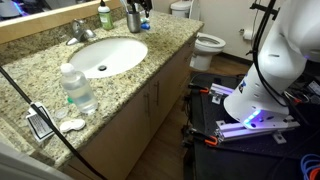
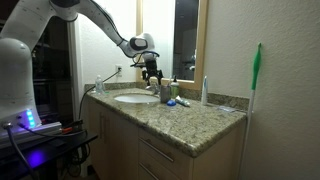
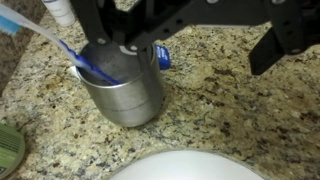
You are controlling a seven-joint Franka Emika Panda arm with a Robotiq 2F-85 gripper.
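A silver metal cup (image 3: 125, 100) stands on the granite counter, a blue-and-white toothbrush (image 3: 72, 52) leaning out of it. My gripper is open directly above the counter. In the wrist view, its left finger overlaps the cup's rim, and the right one is over bare granite. Whether the left finger is inside the cup or only above it, I cannot tell. Beyond the sink, the cup (image 1: 133, 21) shows in exterior view 1 with the gripper at the top edge. Exterior view 2 has the gripper (image 2: 151, 78) just over the cup area.
The white sink (image 1: 107, 58) lies on the near side of the cup. A green soap bottle (image 1: 105, 15) and the faucet (image 1: 80, 33) are along the mirror. A blue item (image 3: 162, 56) sits right beside the cup. Granite to the right is clear in the wrist view.
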